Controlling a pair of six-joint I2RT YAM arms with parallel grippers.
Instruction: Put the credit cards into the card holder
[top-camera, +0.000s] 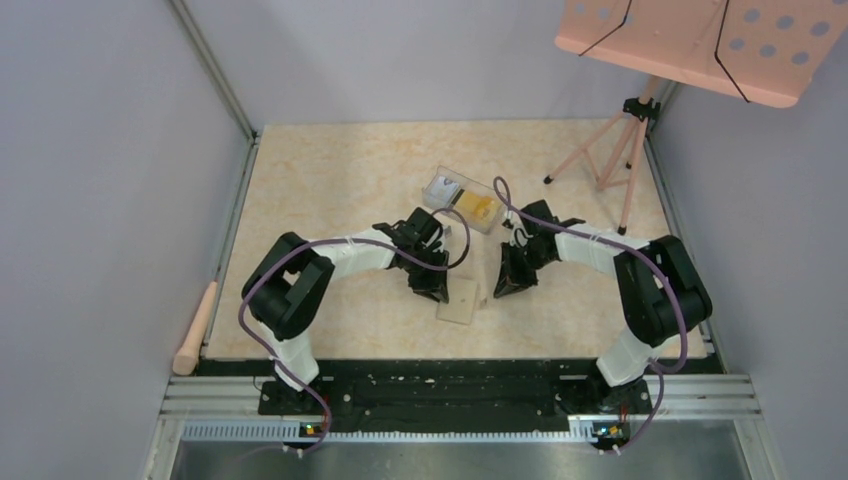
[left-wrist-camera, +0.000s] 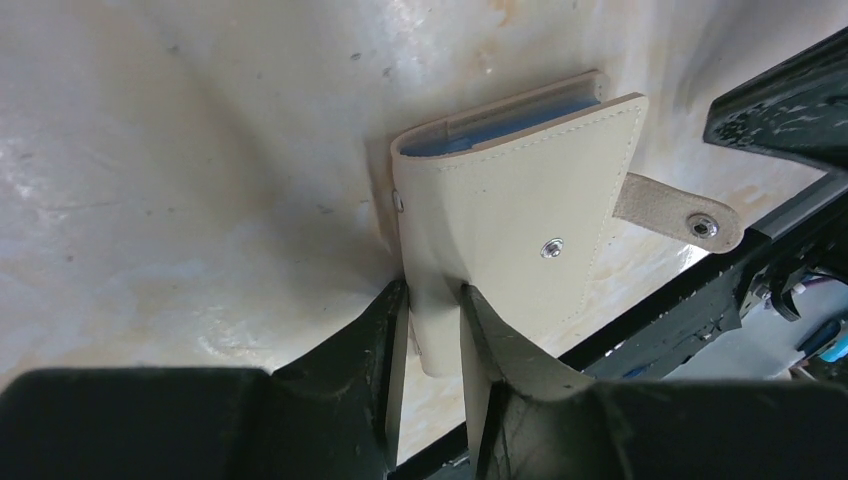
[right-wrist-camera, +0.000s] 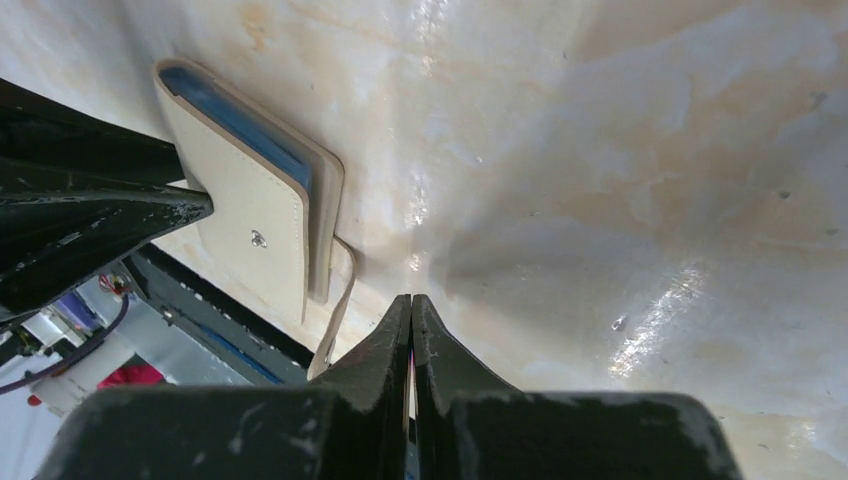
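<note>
The cream card holder (top-camera: 459, 301) lies near the front of the table, its cover down over a blue inner sleeve and its snap strap (left-wrist-camera: 697, 222) unfastened. At the holder's spine, my left gripper has its fingers part way apart, with the spine edge between them; whether they press on it I cannot tell. Just right of the holder, my right gripper is shut, nothing showing between its tips. White and yellow cards (top-camera: 473, 206) sit in a clear tray (top-camera: 487, 230) farther back. Whether the holder contains any card is not clear.
A pink tripod (top-camera: 628, 170) stands at the back right under a pink perforated panel (top-camera: 690, 50). Open table (top-camera: 330, 170) spreads to the back left. The table's front edge is close to the holder.
</note>
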